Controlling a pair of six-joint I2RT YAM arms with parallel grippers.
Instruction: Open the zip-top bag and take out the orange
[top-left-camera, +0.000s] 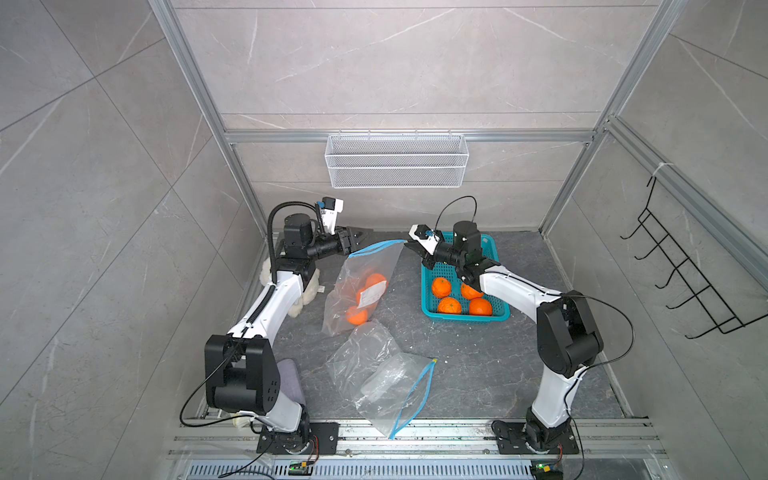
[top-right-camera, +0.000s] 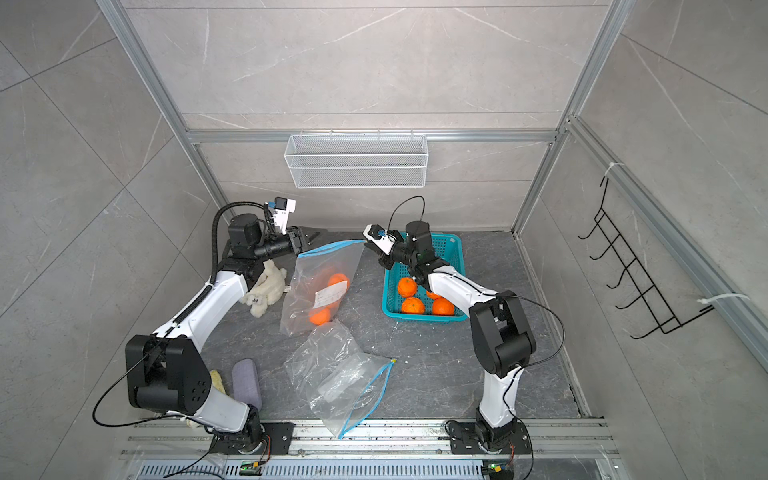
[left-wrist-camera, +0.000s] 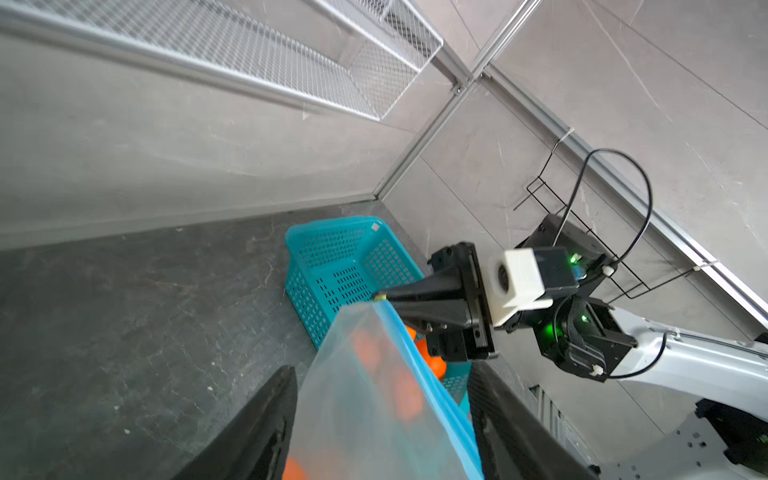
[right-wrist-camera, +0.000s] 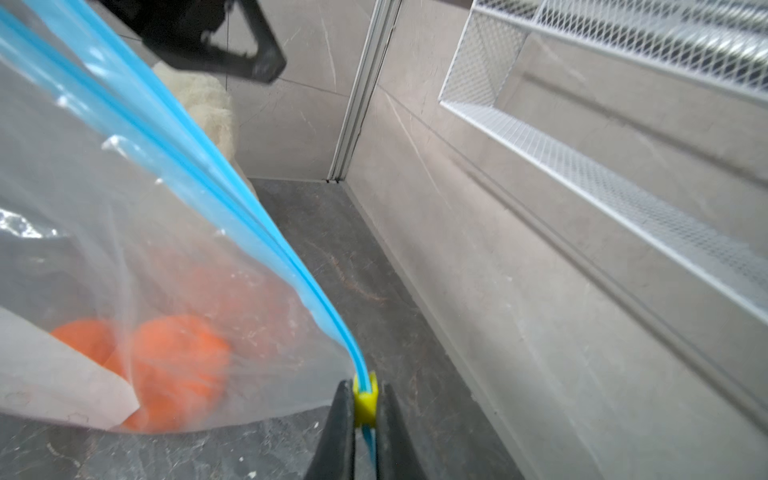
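A clear zip top bag (top-left-camera: 344, 292) with a blue zip edge hangs tilted between my arms, oranges (top-left-camera: 357, 315) and a white label inside. My right gripper is shut on the bag's zip edge at its yellow slider (right-wrist-camera: 365, 404). At the other end of the zip, my left gripper stands open. In the left wrist view the bag's top edge lies between the left fingers, not clamped. The right wrist view shows the zip's blue strips close together, so I cannot tell how far it is parted.
A teal basket (top-left-camera: 426, 308) with several oranges stands under the right arm. Another clear bag (top-left-camera: 376, 376), looking empty, lies flat in front. A white plush toy (top-right-camera: 268, 289) lies by the left arm. A white wire shelf (top-left-camera: 397, 161) hangs on the back wall.
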